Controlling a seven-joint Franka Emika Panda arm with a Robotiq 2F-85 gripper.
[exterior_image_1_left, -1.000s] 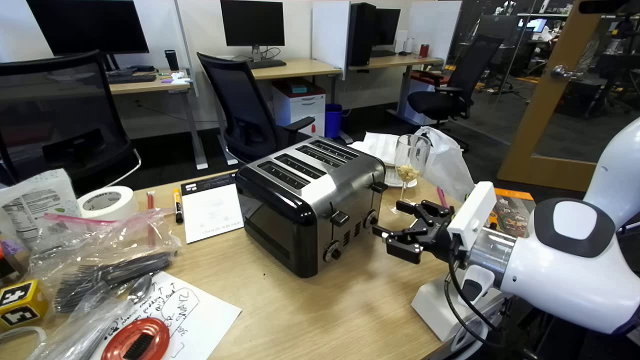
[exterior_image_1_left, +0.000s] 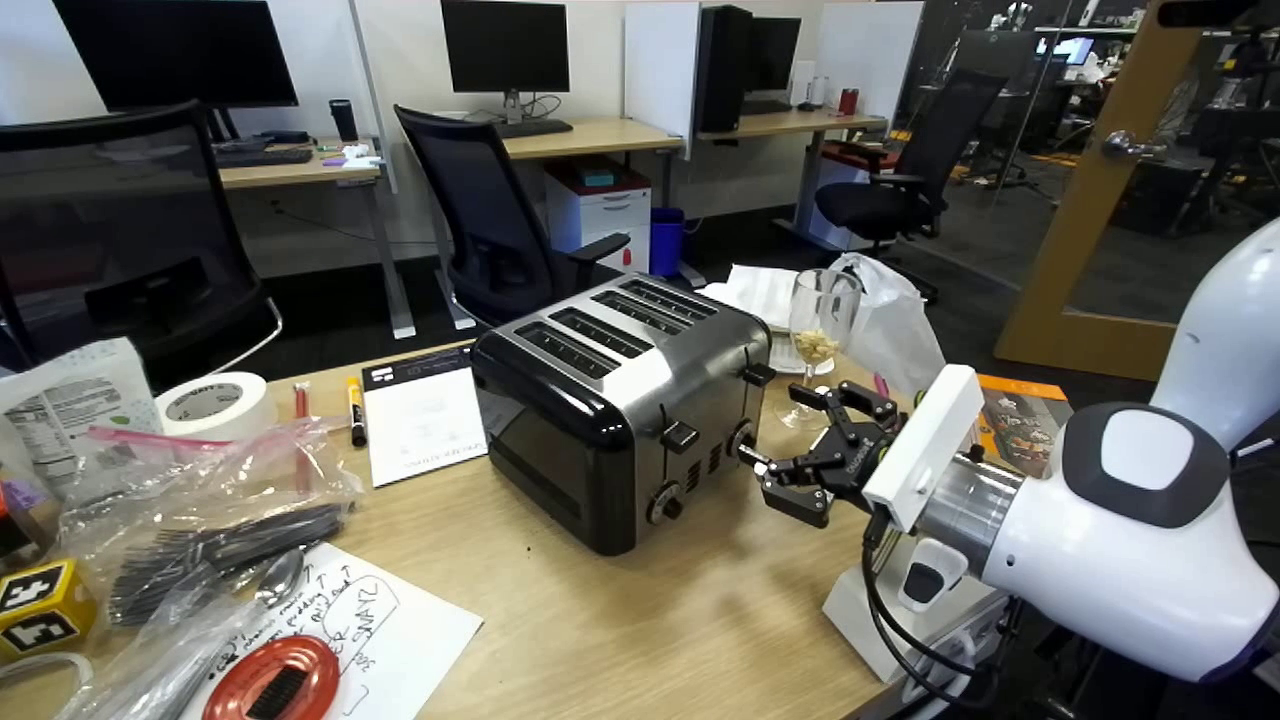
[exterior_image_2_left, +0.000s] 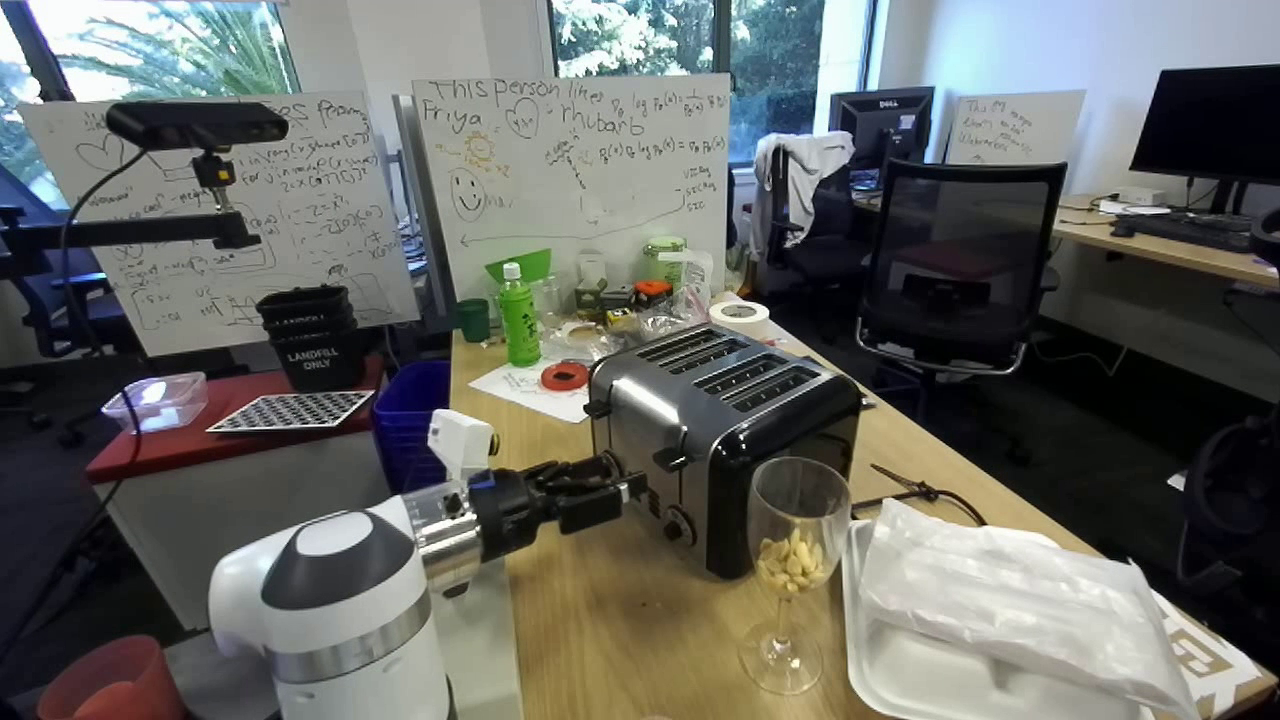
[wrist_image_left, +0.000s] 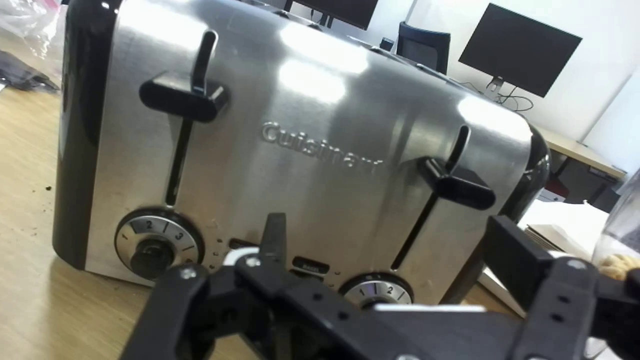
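A black and brushed-steel four-slot toaster (exterior_image_1_left: 642, 390) stands on the wooden table. In the wrist view its front shows a left lever (wrist_image_left: 183, 96), a right lever (wrist_image_left: 459, 183), a left dial (wrist_image_left: 157, 246) and a partly hidden right dial (wrist_image_left: 378, 289). Both levers sit high in their slots. My gripper is open, fingers spread wide, facing the lower front near the right dial. No object shows gripped. Exterior view 1 has the gripper (exterior_image_1_left: 830, 456) close to that dial; whether it touches the toaster, I cannot tell.
Beside the toaster stands a stemmed glass (exterior_image_2_left: 795, 564) of pale pieces, near a white tray (exterior_image_2_left: 924, 672) with plastic wrapping. Plastic bags (exterior_image_1_left: 216, 504), tape (exterior_image_1_left: 216, 408) and a red round object (exterior_image_1_left: 274, 682) crowd the other end. The table in front is clear.
My gripper has moved slightly left in exterior view 1, closer to the toaster's front. The toaster and glass have stayed put.
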